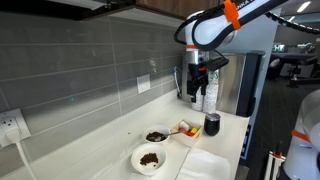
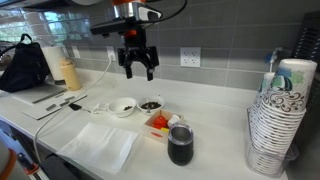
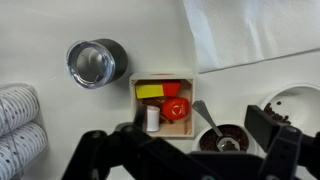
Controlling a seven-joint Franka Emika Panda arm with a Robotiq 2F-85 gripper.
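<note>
My gripper [image 2: 139, 73] hangs open and empty above the counter, its two fingers apart. Below it in the wrist view is a small box [image 3: 168, 76] holding a red round item [image 3: 176, 108], a yellow-and-red block [image 3: 156, 90] and a white cylinder [image 3: 153, 120]. Right of the box a bowl [image 3: 238, 128] contains dark bits and a metal spoon [image 3: 207, 116]. Another white bowl [image 3: 307, 94], partly cut off by the frame, also has dark bits in it. A dark metal canister [image 3: 97, 63] stands left of the box.
A white cloth or paper sheet [image 2: 103, 144] lies flat at the front of the counter. Stacked patterned cups [image 2: 277, 115] rise tall at the right end. The tiled wall [image 2: 216, 68] bounds the back, with bare counter in front of it.
</note>
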